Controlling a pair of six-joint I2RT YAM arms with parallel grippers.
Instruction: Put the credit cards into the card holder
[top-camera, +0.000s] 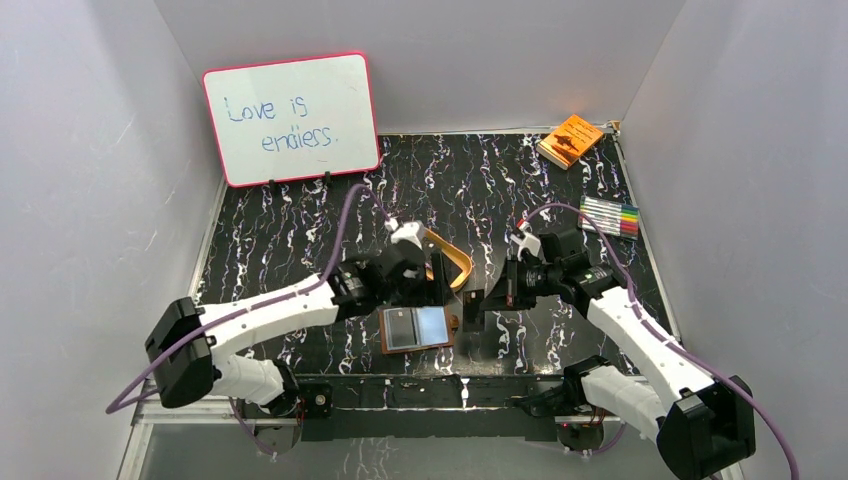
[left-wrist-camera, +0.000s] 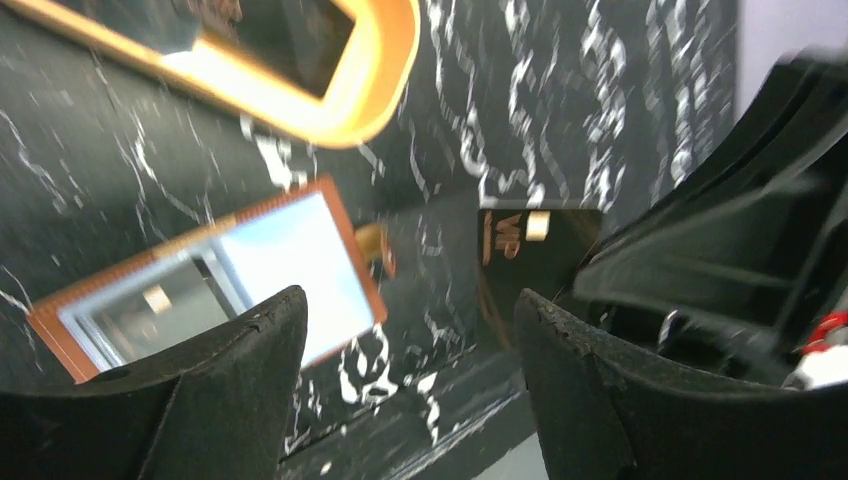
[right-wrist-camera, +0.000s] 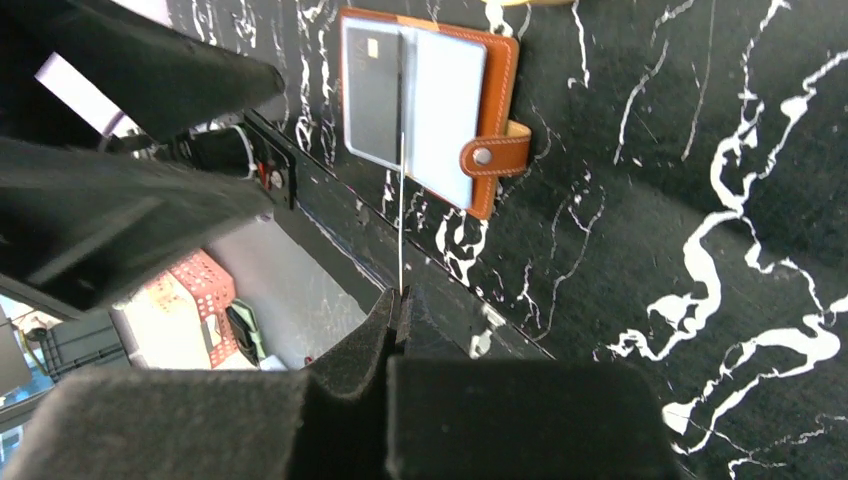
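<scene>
My right gripper (top-camera: 493, 301) is shut on a thin black card (top-camera: 473, 311), held up to the right of the card holder. In the right wrist view the card (right-wrist-camera: 402, 215) appears edge-on as a thin line. The left wrist view shows its broad face, with gold lettering. The brown card holder (top-camera: 384, 333) lies unfolded on the table, its clear pockets upward and a dark card (right-wrist-camera: 377, 100) in one of them. Nothing is between the fingers of my open left gripper, which hovers above the table between holder and tray.
Behind the holder is a yellow tray (left-wrist-camera: 385, 75) with dark card material inside. A whiteboard (top-camera: 290, 120), an orange book (top-camera: 570, 140) and a set of pens (top-camera: 608, 216) sit farther back. Bare table lies right of the holder.
</scene>
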